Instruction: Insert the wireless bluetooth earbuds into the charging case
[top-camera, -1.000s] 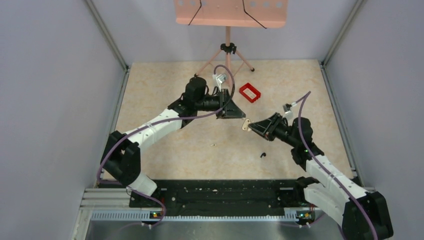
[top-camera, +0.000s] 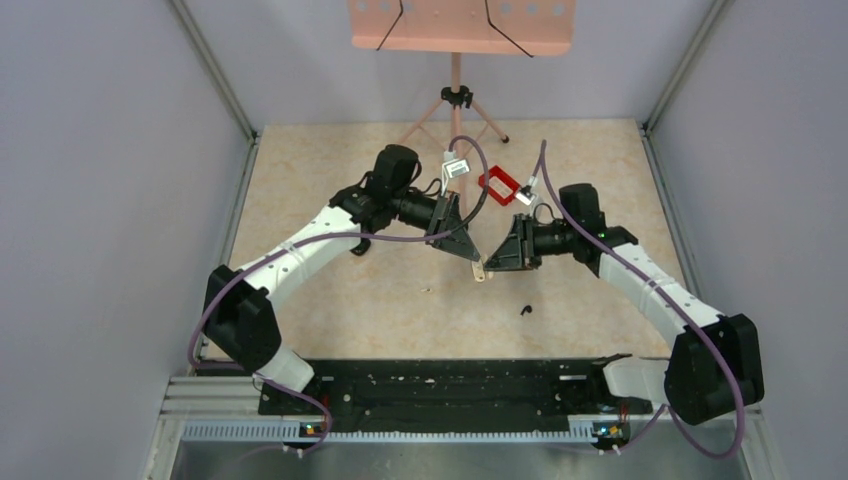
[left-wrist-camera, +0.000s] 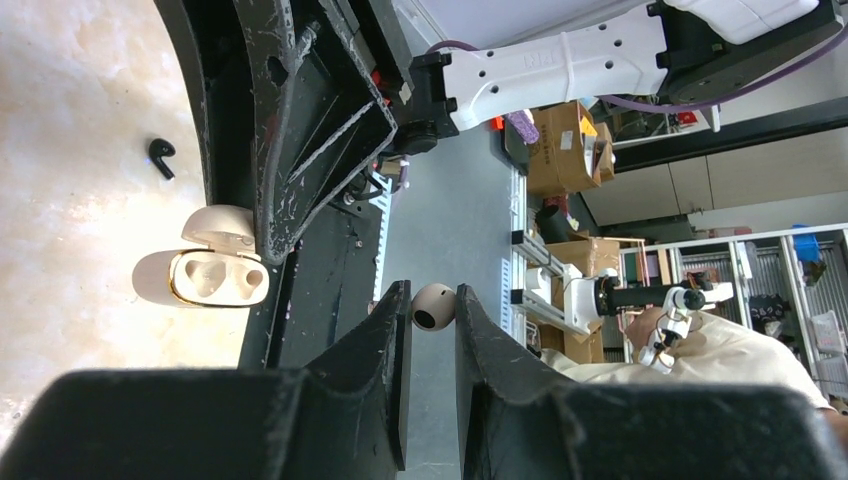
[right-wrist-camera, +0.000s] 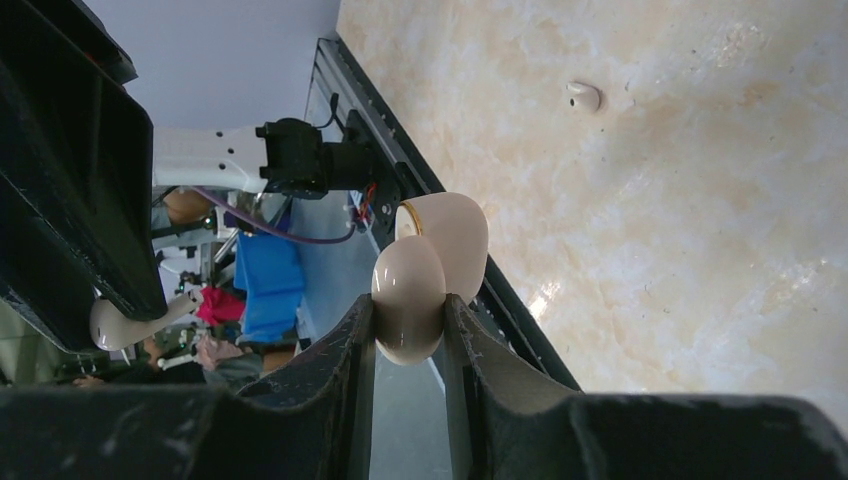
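An open cream charging case (left-wrist-camera: 215, 278) hangs above the table, its two empty sockets showing in the left wrist view. My right gripper is shut on the case's lid (right-wrist-camera: 409, 290), with the case body (right-wrist-camera: 466, 236) beyond it. Between the fingertips of my left gripper is a cream earbud, its stem visible in the right wrist view, apart from the case. From above, both grippers meet near the table's middle, around the case (top-camera: 480, 273). Another cream earbud (right-wrist-camera: 583, 97) lies on the table.
A black earbud (top-camera: 526, 310) lies on the table at the front right. Behind the grippers sits a red tray (top-camera: 499, 186), near a pink stand (top-camera: 456, 75). A dark object (top-camera: 361, 247) is partly under the left arm. The front of the table is mostly clear.
My right arm has swung left and its wrist has turned, shifting the case slightly left and down in the top view. My left gripper has tilted and moved down towards the case.
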